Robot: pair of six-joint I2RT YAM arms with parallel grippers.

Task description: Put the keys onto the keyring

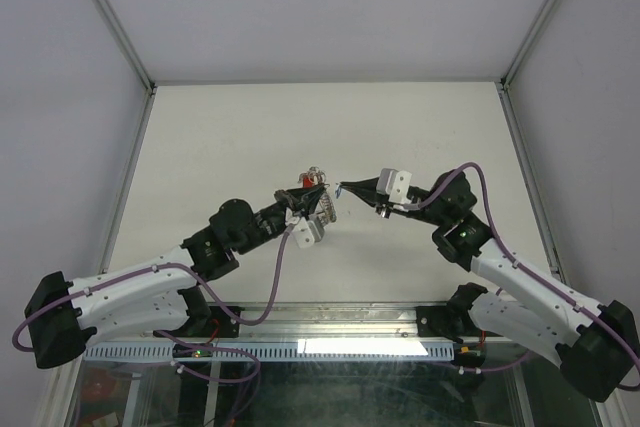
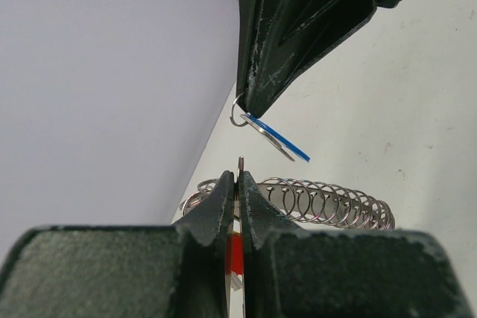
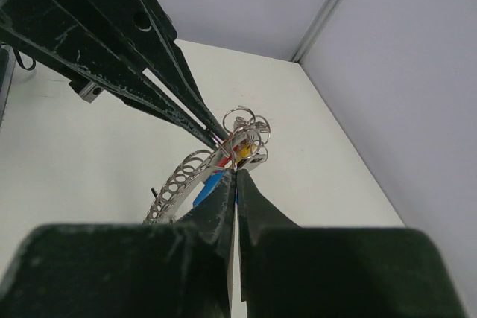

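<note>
In the top view my left gripper [image 1: 324, 187] and right gripper [image 1: 343, 185] face each other tip to tip, a small gap between them. The coiled metal keyring [image 2: 328, 202] hangs by the left fingertips, which are shut with a thin wire end poking out. Pinched in the right gripper's tips is a small ring [image 2: 233, 112] carrying a silver key [image 2: 270, 138] and a blue key [image 2: 289, 143]. From the right wrist, the coil [image 3: 179, 182] lies just beyond the right fingertips, partly hiding the blue key [image 3: 206, 188]; whether coil and small ring touch is unclear.
Red [image 1: 308, 183] and yellow [image 3: 244, 153] pieces show at the coil. The white table [image 1: 220, 137] is bare around both arms, with walls at the back and sides.
</note>
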